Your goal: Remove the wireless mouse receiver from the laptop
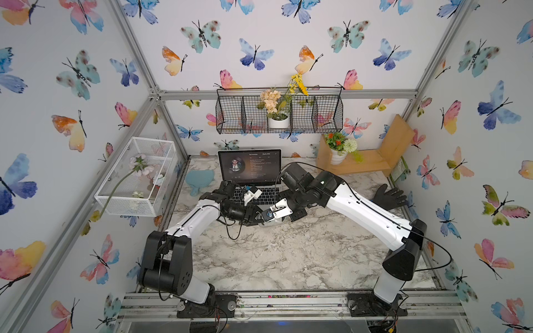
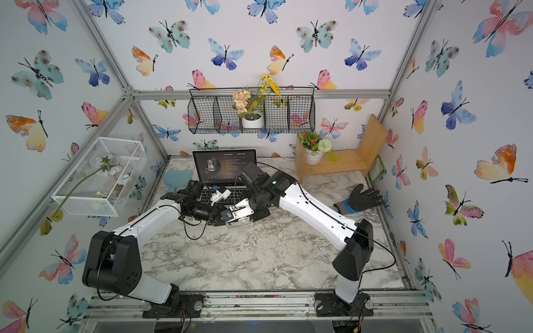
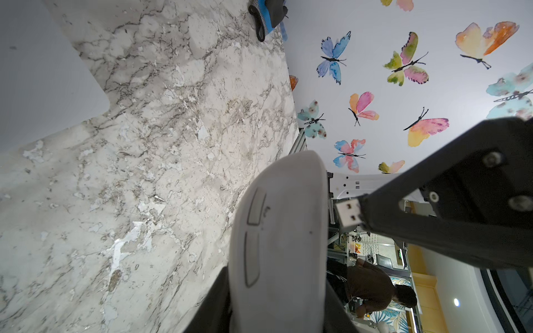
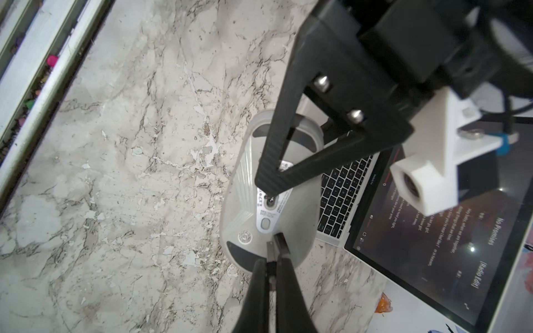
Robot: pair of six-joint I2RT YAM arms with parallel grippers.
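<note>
A grey-white wireless mouse (image 3: 280,238) is held off the table in my left gripper, which is shut on its top and underside. In the right wrist view, the mouse's underside, with its label and small switch, faces my right gripper; one of the left fingers (image 4: 311,172) crosses it. My right gripper is shut, its tips close by the underside; touching or apart I cannot tell. A small metal USB receiver (image 3: 348,214) sticks out at its tips in the left wrist view. The laptop (image 1: 251,166) stands open behind both arms, with most of its base hidden.
Bare marble table (image 1: 288,255) lies in front and to the right. A teal-blue piece (image 1: 200,180) rests left of the laptop, a dark glove (image 2: 359,201) at the far right. A wooden shelf (image 1: 361,162) with a flowerpot (image 1: 337,157) stands at the back right.
</note>
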